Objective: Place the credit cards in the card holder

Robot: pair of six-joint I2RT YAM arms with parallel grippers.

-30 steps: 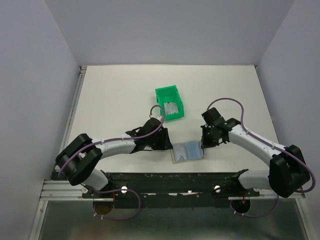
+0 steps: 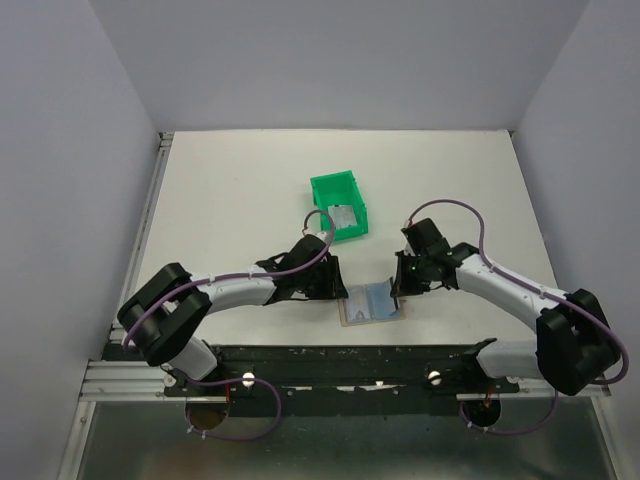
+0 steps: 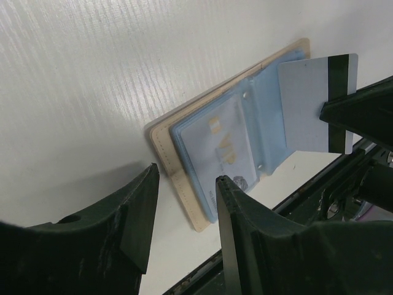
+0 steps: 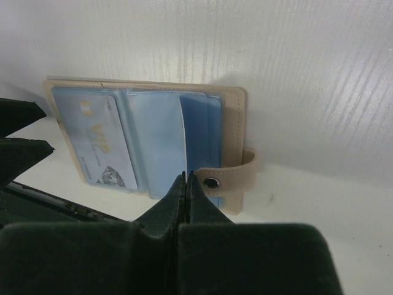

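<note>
The card holder (image 2: 368, 304) lies open on the table, tan with blue sleeves; a VIP card (image 4: 103, 138) sits in one side. In the left wrist view my left gripper stands open at the holder's near edge, nothing between its fingers. My right gripper is closed over the holder's other side by the snap strap (image 4: 224, 183); a thin white card with a dark stripe (image 3: 307, 104) stands upright at its tips, gripped edge-on.
A green box (image 2: 338, 185) with pale cards inside stands behind the holder. The back and sides of the table are clear; a dark rail runs along the front edge.
My right gripper has shifted slightly leftward over the holder since about a second ago. The left arm has barely moved.
</note>
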